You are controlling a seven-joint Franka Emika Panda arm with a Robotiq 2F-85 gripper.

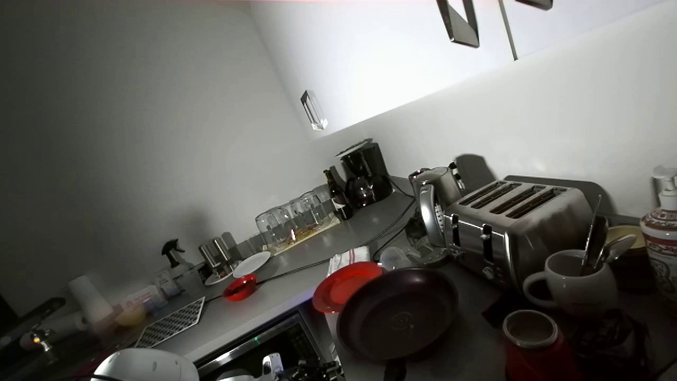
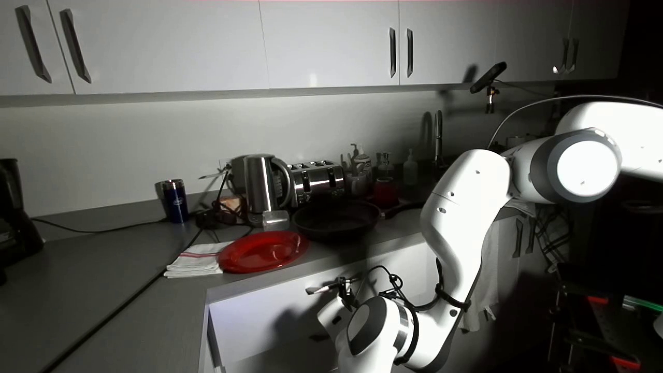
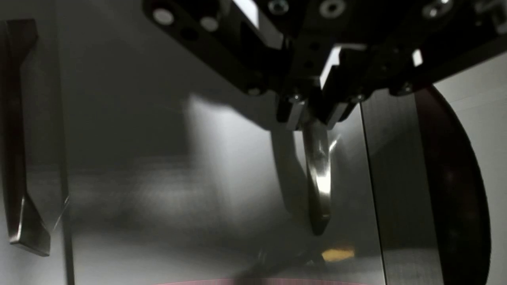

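Observation:
My gripper is shut on a slim metal handle (image 3: 319, 175) fixed to the front of a pale cabinet or drawer. In the wrist view, the handle's far part sticks out beyond the fingers (image 3: 294, 114), while its near part is hidden between them. From exterior view 2, the gripper (image 2: 342, 288) is seen at the white front (image 2: 267, 320), below the counter edge. Only a bit of the arm (image 1: 146, 365) appears low in exterior view 1, where the grip itself does not show.
Another handle (image 3: 16, 133) runs along the left of the wrist view. Above the gripper, a red plate (image 2: 264, 252) and a black pan (image 2: 335, 218) rest near the counter edge. A kettle (image 2: 259, 183) and toaster (image 2: 317, 181) stand behind. Bare counter (image 2: 112, 280) lies left.

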